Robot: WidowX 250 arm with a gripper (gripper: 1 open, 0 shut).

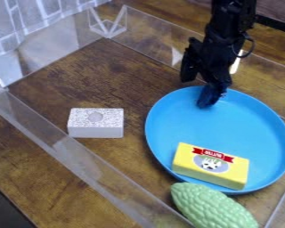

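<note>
My black gripper (202,78) hangs open over the back rim of a blue plate (181,120), its fingers pointing down with nothing visible between them. On the front of the plate lies a yellow butter box (210,165). A speckled white block (95,123) rests on the wooden surface (61,89) to the left of the plate.
A green bitter melon (214,207) lies in front of the plate at the bottom edge. Clear walls enclose the area, with a white cloth at the back left. The wooden floor left and behind the white block is clear.
</note>
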